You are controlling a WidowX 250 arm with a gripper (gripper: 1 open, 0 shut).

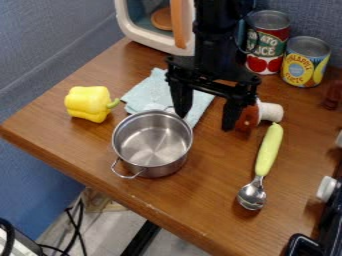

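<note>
The black gripper (206, 108) hangs over the middle of the wooden table, behind the steel pot (152, 149), with its two fingers wide apart and nothing clearly held between them. A light blue cloth (150, 92) lies beneath and left of it. A toy mushroom with a white stem and red-brown cap (269, 112) lies by the right finger. A spoon with a pale yellow handle (266, 152) lies to the right. A yellow pepper (87, 103) sits at the left.
Two cans, red (267, 39) and yellow (306, 60), stand at the back right beside a small brown bottle (334, 95). A toy microwave (150, 22) is at the back left. The table's left front edge is clear.
</note>
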